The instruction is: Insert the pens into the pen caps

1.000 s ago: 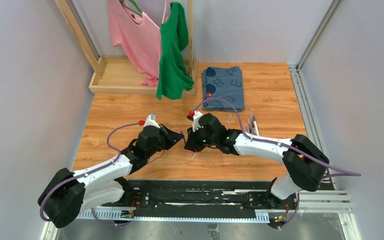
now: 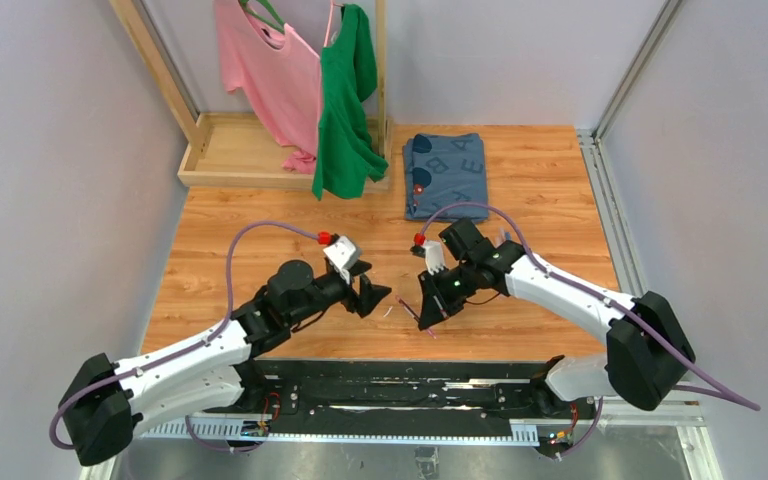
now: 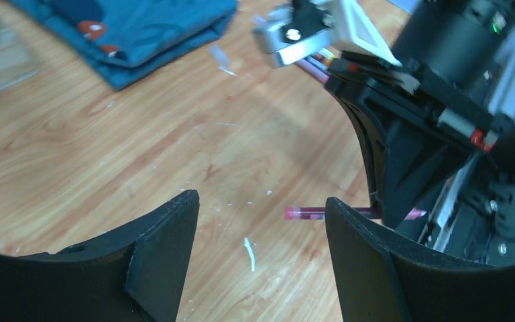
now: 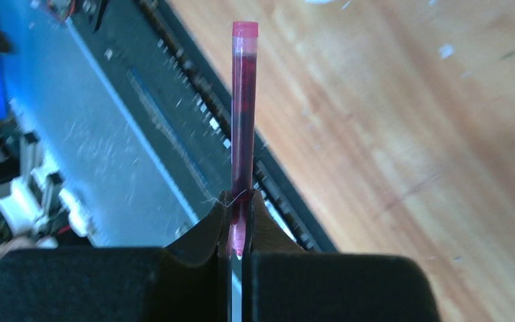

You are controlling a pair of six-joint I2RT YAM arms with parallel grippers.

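In the top view my right gripper [image 2: 423, 322] is low near the front edge, shut on a dark red pen [image 4: 243, 121] with a pink end pointing up in the right wrist view. The same pen shows pink in the left wrist view [image 3: 305, 212]. My left gripper [image 2: 378, 290] stands open to its left, apart from the pen, nothing between its fingers. More pens [image 3: 312, 67] lie to the right behind the right arm, partly hidden. A small white strip [image 3: 249, 253] lies on the bare wood between the grippers.
A folded blue cloth [image 2: 445, 175] lies at the back. A wooden rack [image 2: 210, 175] with hanging pink and green shirts fills the back left. The wood between rack and left arm is clear.
My right gripper has moved forward and rightward with the pen. My left gripper has opened, and is now lower and further right, away from the pen.
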